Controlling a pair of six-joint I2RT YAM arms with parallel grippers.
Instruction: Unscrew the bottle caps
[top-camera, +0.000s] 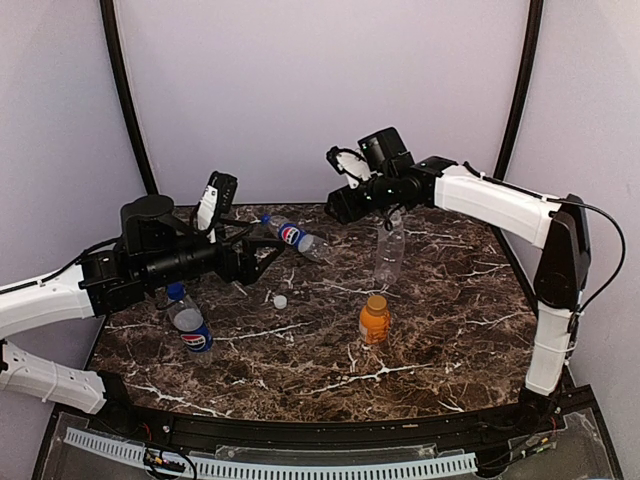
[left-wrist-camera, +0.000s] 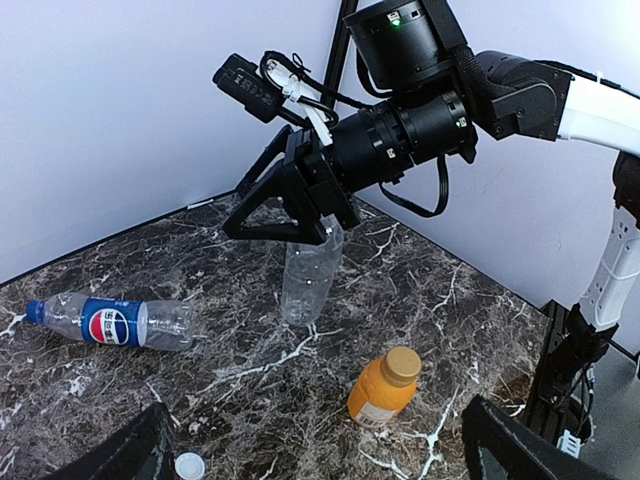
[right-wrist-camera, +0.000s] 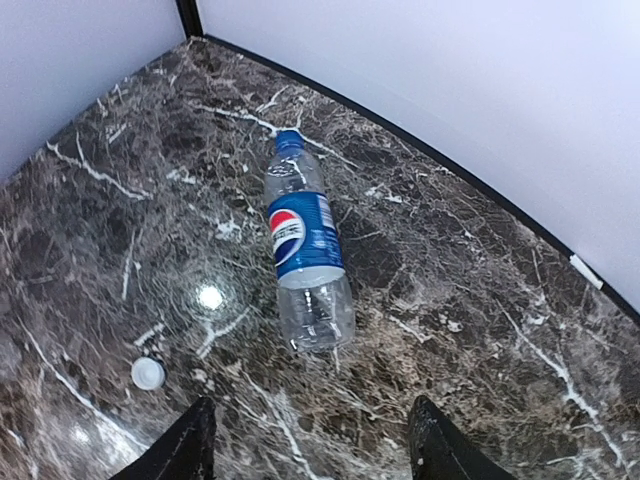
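Observation:
A Pepsi bottle (top-camera: 293, 236) lies on its side, its blue cap (right-wrist-camera: 289, 140) on and pointing away from my right gripper. That gripper stands open, apart from the bottle, nothing between its fingers. Near the left side a second Pepsi bottle (top-camera: 190, 325) stands upright with a blue cap (top-camera: 175, 291). My left gripper (top-camera: 268, 260) is open and empty above the table. An orange bottle (left-wrist-camera: 383, 388) stands capped. Behind the right gripper stands a clear bottle (left-wrist-camera: 308, 280); its top is hidden in the left wrist view.
A small white cap (top-camera: 280, 301) lies loose on the dark marbled table (top-camera: 290, 380). Walls close off the back and sides. The front middle of the table is clear.

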